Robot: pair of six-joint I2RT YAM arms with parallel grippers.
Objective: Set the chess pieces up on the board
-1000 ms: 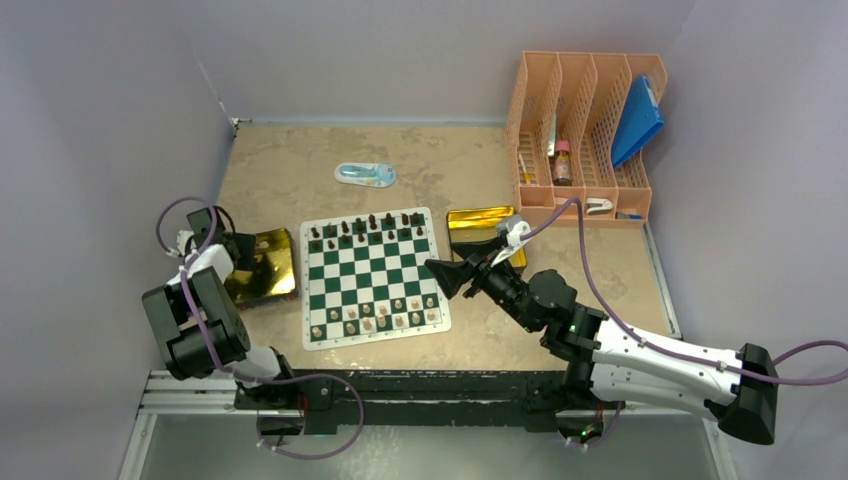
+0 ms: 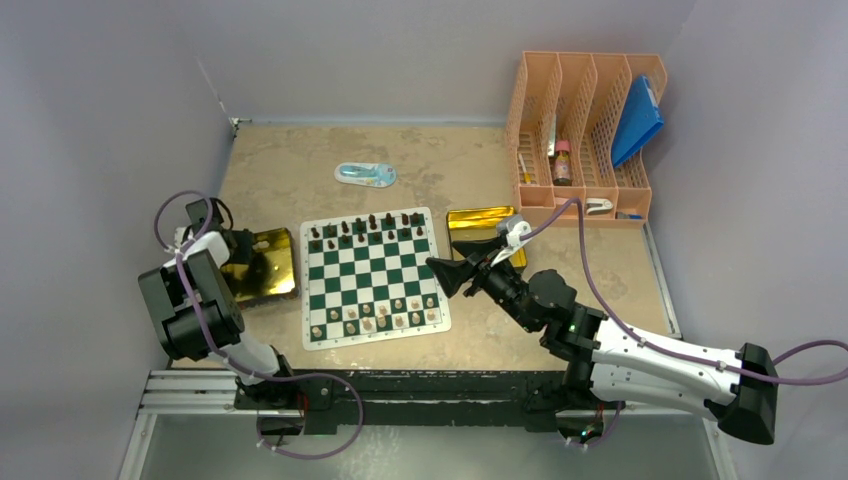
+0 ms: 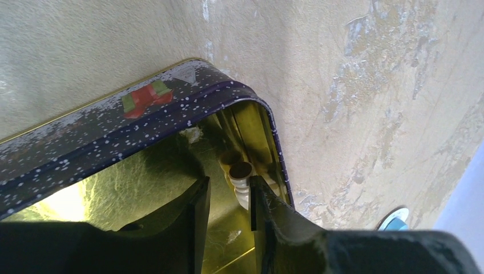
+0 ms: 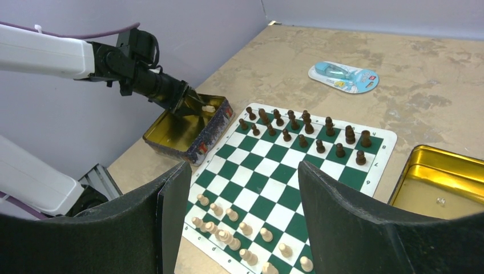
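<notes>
My left gripper is down inside the gold-lined tin (image 3: 148,177), part open, its fingers at a white piece (image 3: 242,191) lying in the tin's corner; whether it touches cannot be told. The chessboard (image 2: 368,285) carries dark pieces (image 4: 361,157) along the back and white pieces (image 4: 266,233) along the front. My right gripper stands open at the board's right side, above it, with nothing between its fingers.
A second gold tray (image 4: 439,182) lies right of the board, with a small piece in it. A blister pack (image 2: 365,175) lies behind the board. A peach organiser (image 2: 585,100) stands at the back right.
The left arm has shifted slightly toward the back over the left tin. The right arm and the pieces on the board have not moved.
</notes>
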